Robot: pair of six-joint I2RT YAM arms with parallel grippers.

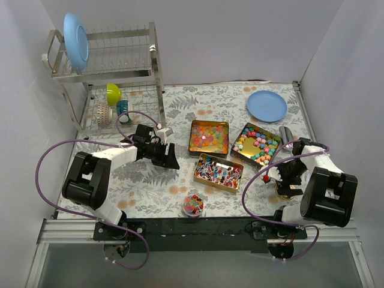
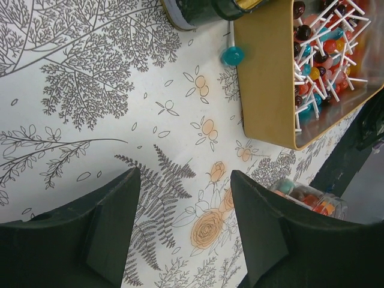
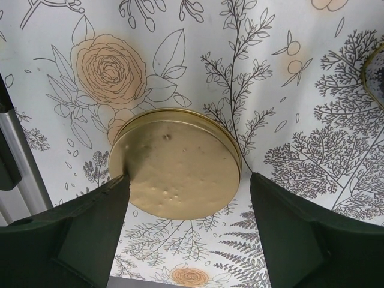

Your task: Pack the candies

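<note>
A round gold lid [image 3: 180,168] lies on the patterned cloth in the right wrist view. My right gripper hovers over it, open, its left finger overlapping the lid's left edge in that view; contact cannot be made out. A clear jar of colored candies [image 1: 193,206] stands at the table's front edge. Behind it sit a tin of lollipops [image 1: 218,173], a tin of gummy candies [image 1: 208,138] and a tin of wrapped candies [image 1: 257,144]. My left gripper is open over bare cloth, left of the tins, with nothing between its fingers.
One blue lollipop [image 2: 232,56] is outside, against the lollipop tin's wall. A blue plate [image 1: 267,106] lies at the back right. The dish rack [image 1: 123,73] with cups fills the back left. Cloth at the front left is free.
</note>
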